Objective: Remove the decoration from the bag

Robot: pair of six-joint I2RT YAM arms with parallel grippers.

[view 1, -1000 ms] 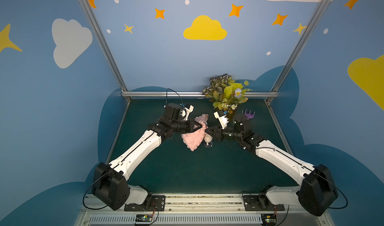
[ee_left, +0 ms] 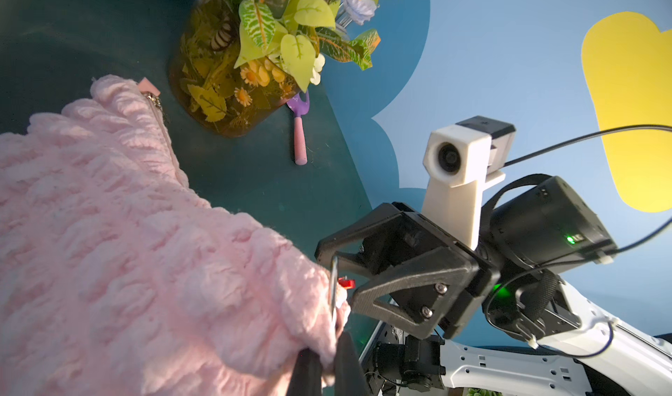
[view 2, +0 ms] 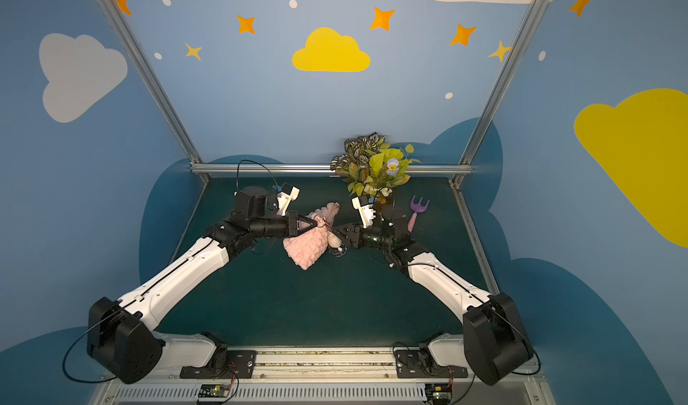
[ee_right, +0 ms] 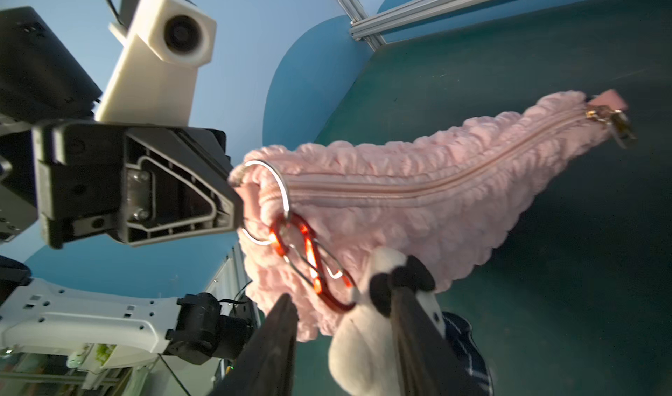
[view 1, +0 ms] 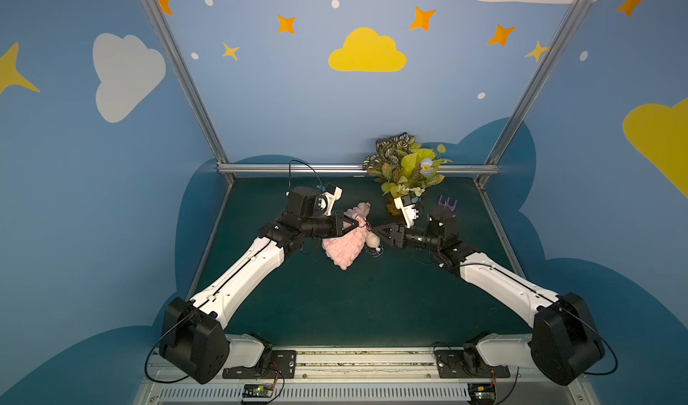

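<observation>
The fluffy pink bag [view 1: 345, 247] hangs at the centre, its zipper [ee_right: 420, 189] along the upper edge. At its near top corner, my left gripper is shut on pink material beside a silver ring [ee_right: 285, 193]. From that ring hangs an orange carabiner [ee_right: 311, 256], and below it the decoration, a white plush figure with black patches [ee_right: 371, 333]. My right gripper is part open, its blurred fingers [ee_right: 416, 347] on either side of the plush in its own wrist view. Whether they touch it cannot be told.
A glass vase [ee_left: 210, 81] with leafy flowers stands behind the arms. To its right lies a purple fork-shaped tool with a pink handle [view 2: 412, 222]. The front of the green table [view 1: 358, 304] is clear.
My left gripper and the bag have shifted slightly left. The right gripper has moved a little to the right, away from the bag's corner, and the plush still hangs beside the bag.
</observation>
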